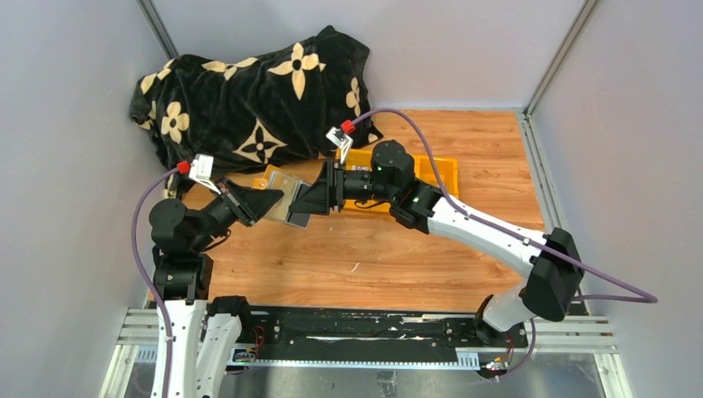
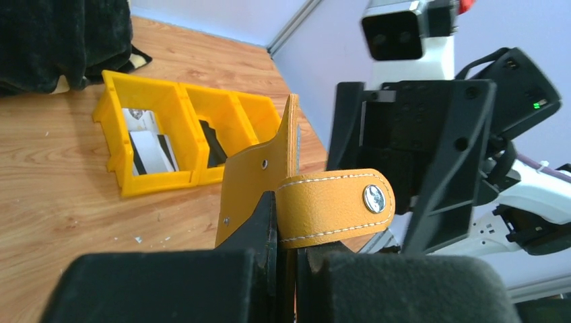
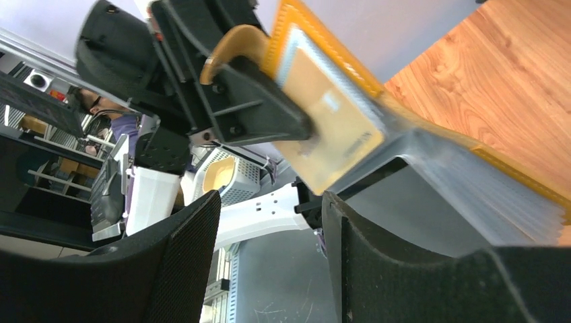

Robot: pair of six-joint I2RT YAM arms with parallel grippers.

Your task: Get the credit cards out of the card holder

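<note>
The card holder (image 1: 282,192), tan leather with a snap strap (image 2: 337,205) and clear sleeves holding a gold card (image 3: 323,124), is held in my left gripper (image 1: 269,199), shut on it. The sleeves fan out toward my right gripper (image 1: 308,199), which stands open at the holder's right edge. In the right wrist view the open fingertips (image 3: 205,208) are just below the gold card and sleeves; whether they touch cannot be told.
A yellow three-compartment bin (image 2: 155,182) at the back holds white and dark items. A black patterned cloth (image 1: 249,99) lies at back left. The front of the wooden table (image 1: 398,265) is clear.
</note>
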